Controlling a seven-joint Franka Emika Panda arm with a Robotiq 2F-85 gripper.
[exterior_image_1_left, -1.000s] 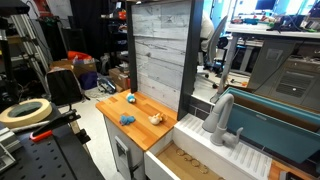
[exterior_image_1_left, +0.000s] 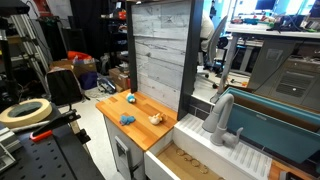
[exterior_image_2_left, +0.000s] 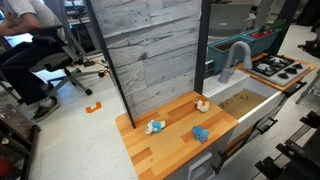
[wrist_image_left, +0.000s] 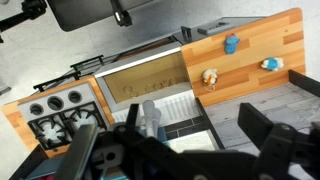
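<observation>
Across the wooden counter lie three small toys, apart from one another. In exterior view 2 these are a blue toy (exterior_image_2_left: 200, 133), a light blue and white toy (exterior_image_2_left: 155, 127) and a white and tan toy (exterior_image_2_left: 201, 106). In the wrist view, the blue toy (wrist_image_left: 231, 43), the white and tan toy (wrist_image_left: 210, 76) and the light blue and white toy (wrist_image_left: 272, 64) show at the upper right, on the wooden counter (wrist_image_left: 245, 73). My gripper fills the bottom of the wrist view, its dark fingers spread wide and nothing between them. Neither exterior view shows the fingers clearly.
Beside the counter, a sink (exterior_image_1_left: 185, 165) has a grey faucet (exterior_image_1_left: 217, 118) behind it. A stove (exterior_image_2_left: 275, 67) stands at the far right. Grey plank panels (exterior_image_1_left: 160, 58) rise along the counter's back. A teal bin (exterior_image_1_left: 262, 125) sits behind the faucet.
</observation>
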